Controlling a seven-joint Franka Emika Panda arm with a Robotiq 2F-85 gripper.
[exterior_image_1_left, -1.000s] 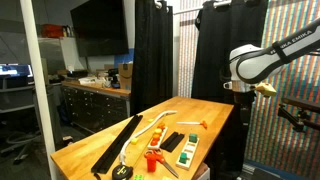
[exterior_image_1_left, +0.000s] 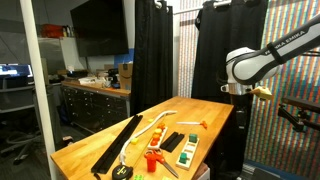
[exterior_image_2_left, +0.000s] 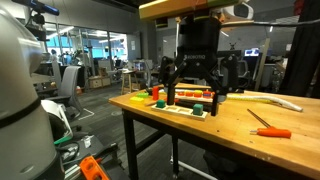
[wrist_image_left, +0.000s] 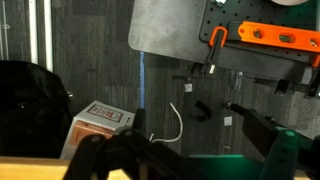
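Note:
My gripper (exterior_image_2_left: 205, 88) hangs open in the foreground of exterior view 2, its dark fingers wide apart. Exterior view 1 has the same gripper (exterior_image_1_left: 243, 95) off the right side of the wooden table. Only dark floor and cables show between the fingers in the wrist view, where the gripper holds nothing. On the table, a pale tray (exterior_image_1_left: 188, 153) carries green blocks near the edge, apart from the gripper. A red cup-like object (exterior_image_1_left: 151, 162) stands beside it.
Also on the table are a long black bar (exterior_image_1_left: 118, 145), a white curved piece (exterior_image_1_left: 145, 130) and an orange-handled tool (exterior_image_2_left: 271, 132). The far table top is mostly clear. A white box (wrist_image_left: 100, 121) and a metal plate with an orange handle (wrist_image_left: 275, 36) appear in the wrist view.

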